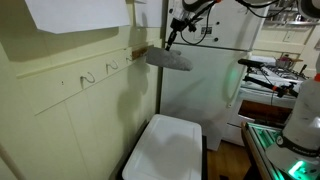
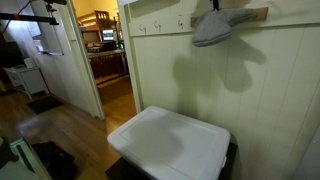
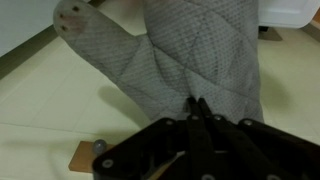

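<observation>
A grey quilted oven mitt (image 1: 168, 58) hangs in the air in front of the cream panelled wall, close to the wooden hook rail (image 2: 262, 14). My gripper is shut on the mitt's edge, and the cloth (image 3: 205, 55) spreads out from the fingertips in the wrist view. In exterior view 2 the mitt (image 2: 220, 27) overlaps the rail, with its thumb to the right. Whether it touches a hook there cannot be told. One round metal hook end (image 3: 99, 147) shows on the rail beside the gripper.
Several bare hooks (image 1: 88, 77) line the wall to the left. A white lidded bin (image 1: 165, 150) stands on the floor below the mitt. A white fridge (image 1: 213, 85) is behind, and the air between mitt and bin is free.
</observation>
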